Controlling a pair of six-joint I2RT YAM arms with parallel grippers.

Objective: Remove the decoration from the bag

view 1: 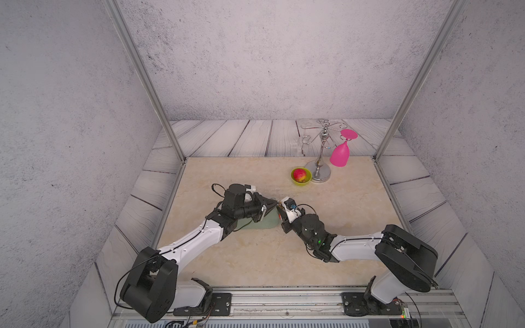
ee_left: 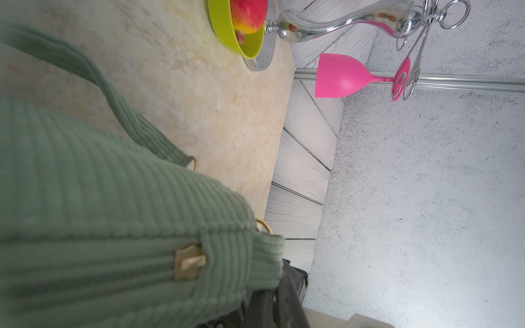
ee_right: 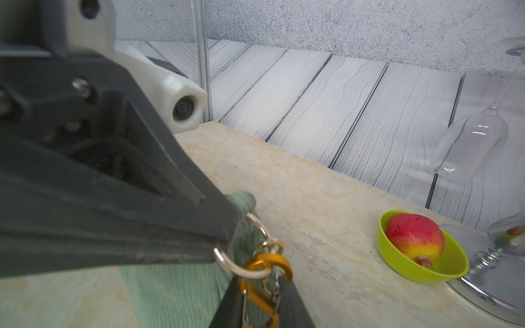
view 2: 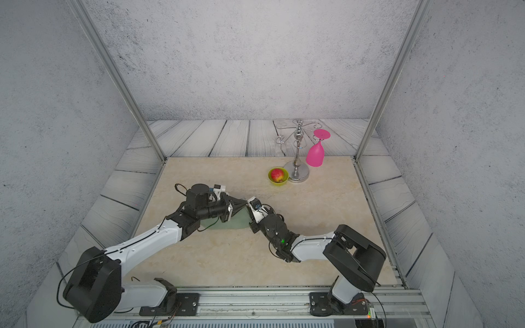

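A sage-green corduroy bag lies on the table, with a brass zip pull at its end. In the right wrist view a gold ring and clasp decoration hangs at the bag's top corner. My left gripper is shut at that corner, its fingertips by the gold ring. My right gripper has its fingertips around the lower part of the decoration, part open as far as shows; whether it grips it is unclear. The two grippers meet closely and partly hide the decoration in the top views.
A yellow-green bowl with a red fruit stands behind the grippers, beside a chrome stand holding a pink goblet and a clear glass. The back left and right side of the table are clear.
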